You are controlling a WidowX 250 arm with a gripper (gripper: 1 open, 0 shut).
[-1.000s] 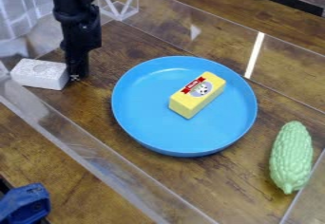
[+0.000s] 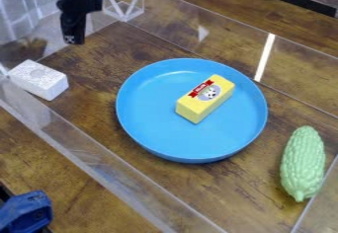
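The black gripper [image 2: 73,30] is raised at the upper left, partly cropped by the top edge, above and behind a white block [image 2: 39,79] that lies on the wooden floor of a clear-walled enclosure. Whether its fingers are open or shut is too small to tell. A blue plate [image 2: 192,143] holds a yellow box [image 2: 205,99] with a red label. A pale green corn-like object [image 2: 302,163] lies at the right.
A blue object [image 2: 23,213] sits at the lower left, outside the clear wall. The wooden floor between the white block and the plate is bare, as is the area behind the plate.
The gripper has risen from beside the white block toward the top of the view. The plate, yellow box and green object look unmoved, but the white block has turned slightly.
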